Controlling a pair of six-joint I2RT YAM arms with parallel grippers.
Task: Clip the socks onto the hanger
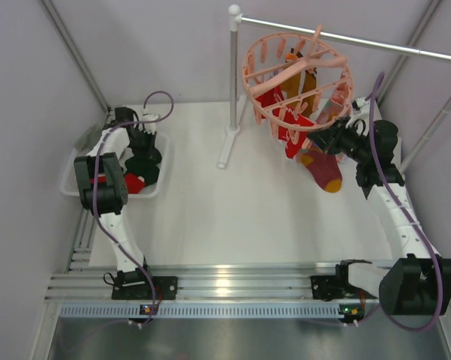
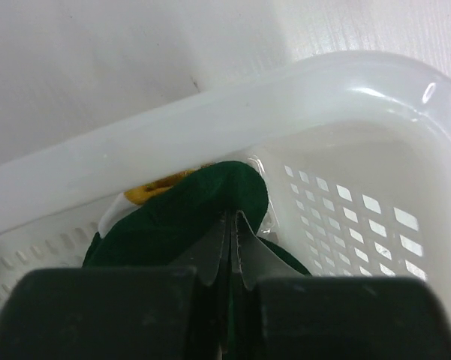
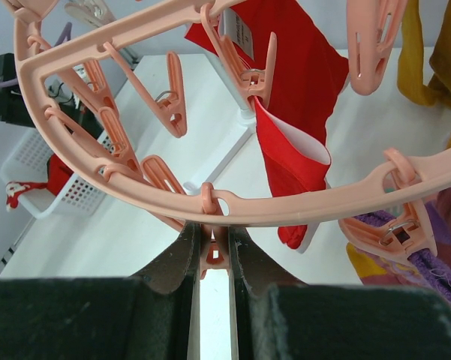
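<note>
A pink round clip hanger (image 1: 253, 88) hangs from the rail at upper right, with red, yellow and maroon socks (image 1: 320, 170) on it. My right gripper is shut on a pink clip at the hanger's near edge; red sock (image 3: 293, 172) hangs just beyond. My left gripper is down in the white basket (image 1: 159, 184), shut, its tips against a dark green sock (image 2: 172, 217); whether it pinches any cloth I cannot tell. Red socks (image 1: 133, 182) also lie in the basket.
The white stand's upright (image 1: 233, 75) and foot (image 1: 227, 150) stand left of the hanger. The middle and front of the white table (image 1: 225, 217) are clear. Metal rails edge the table.
</note>
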